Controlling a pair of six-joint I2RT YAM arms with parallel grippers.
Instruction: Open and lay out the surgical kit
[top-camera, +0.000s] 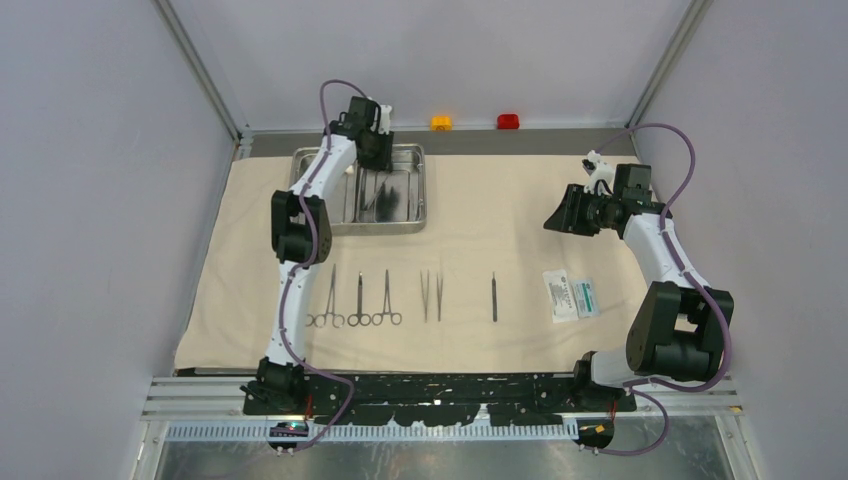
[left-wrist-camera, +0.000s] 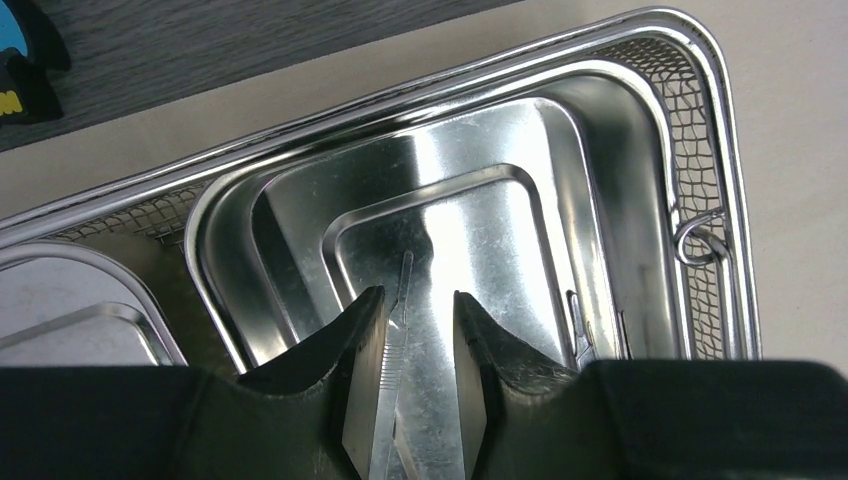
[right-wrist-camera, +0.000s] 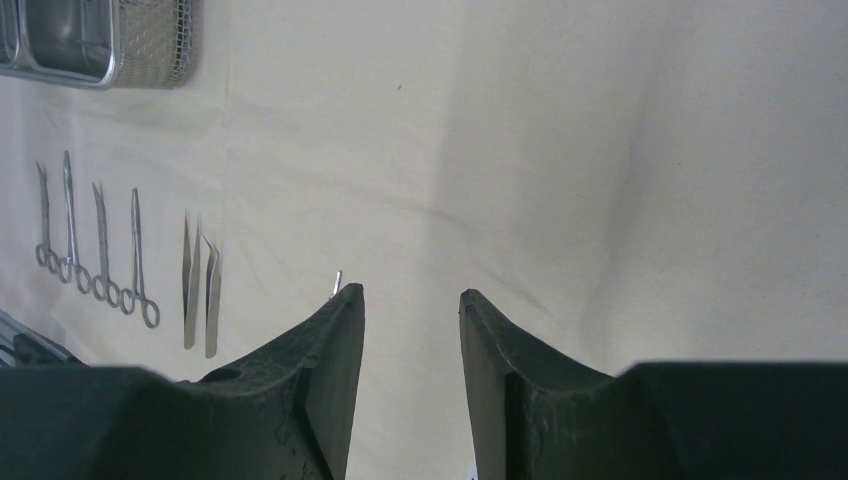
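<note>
Over the inner steel tray of the wire-mesh basket, my left gripper is open. A thin scalpel-like instrument lies on the tray floor, seen in the gap between the fingers without being clamped. Part of another metal tool shows at the tray's right side, its lower end hidden by my gripper. On the right of the table, my right gripper hangs above bare cloth, fingers apart and empty.
Scissor-handled tools, tweezers and a dark slim handle lie spaced along the front of the cloth. Two flat packets rest at front right. Yellow and red blocks stand behind. The cloth's centre is clear.
</note>
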